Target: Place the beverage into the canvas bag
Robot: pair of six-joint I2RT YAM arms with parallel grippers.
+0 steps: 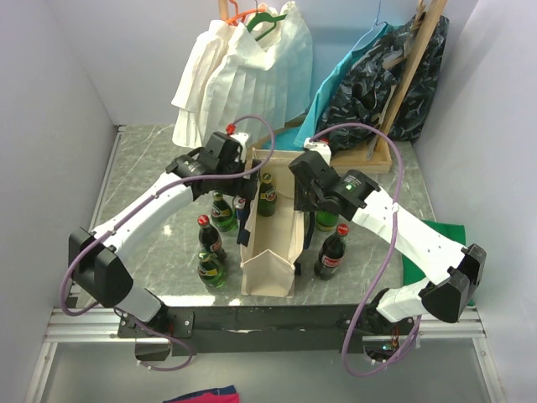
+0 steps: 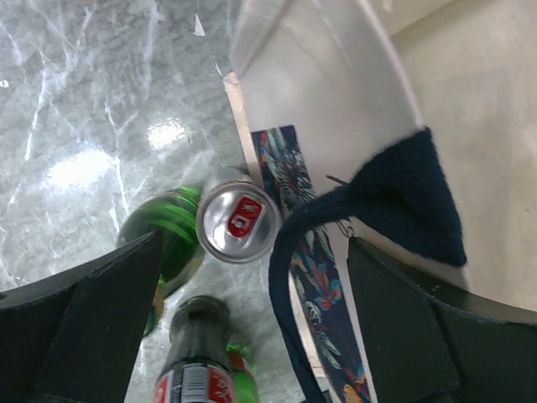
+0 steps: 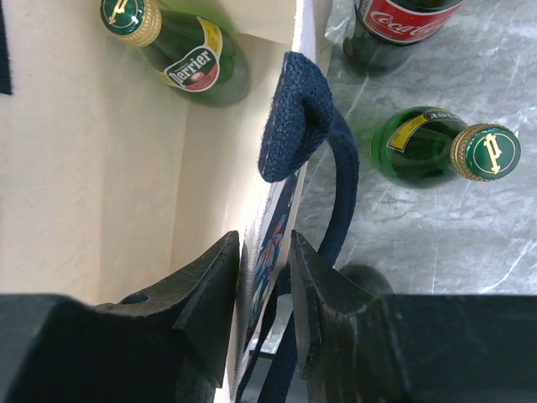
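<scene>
The cream canvas bag (image 1: 268,274) stands open in the middle of the table, with one green Perrier bottle (image 3: 200,60) upright inside. In the right wrist view, my right gripper is shut on the bag's right rim, beside a navy handle (image 3: 298,117). My left gripper is open above the bag's left side; the left handle (image 2: 407,197) and a can (image 2: 239,222) show between and beyond its fingers. Left of the bag stand a Coke bottle (image 1: 211,238) and green bottles (image 1: 211,269). To its right are a Coke bottle (image 1: 331,253) and a green bottle (image 3: 419,147).
White clothes (image 1: 252,80) hang at the back, beside a blue garment and a dark patterned one (image 1: 369,96) on a wooden stand. A green cloth (image 1: 445,239) lies at the right. Bare table shows at the far left.
</scene>
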